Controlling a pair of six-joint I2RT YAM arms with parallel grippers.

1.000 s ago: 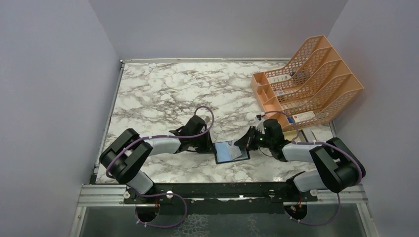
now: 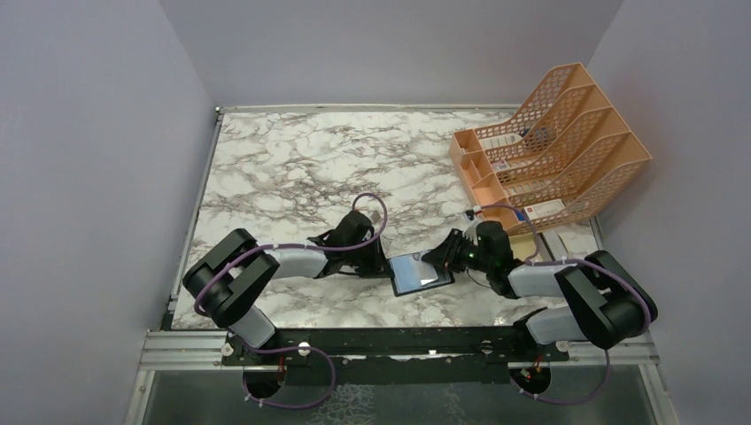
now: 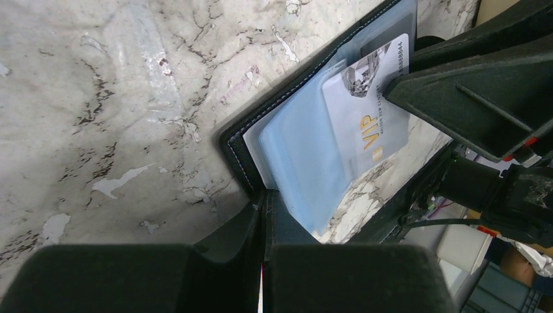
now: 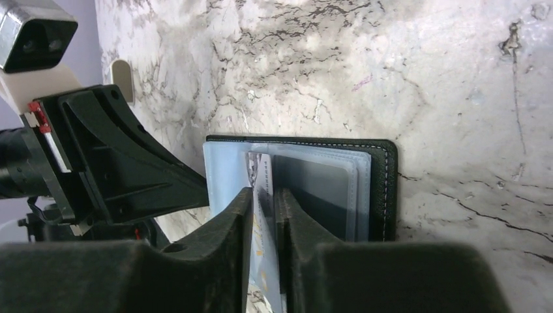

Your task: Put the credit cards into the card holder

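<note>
The card holder (image 2: 409,279), dark with stitched edges and pale blue sleeves, lies unfolded on the table between my grippers. My left gripper is shut on its near edge in the left wrist view. A white VIP card (image 3: 372,120) with gold lettering lies tilted over the blue sleeves; whether its lower edge sits inside a pocket is hard to tell. My right gripper is a little open, with the upper part of the card (image 4: 261,173) in the narrow gap between its fingers. Their grip on the card looks loose.
An orange slotted rack (image 2: 558,150) stands at the back right, with several small items in it. The marble-patterned table (image 2: 301,159) is bare behind and left of the arms.
The card holder has shifted slightly right along with my left gripper. My right gripper has also moved a little right, and the card now leans less steeply over the sleeves.
</note>
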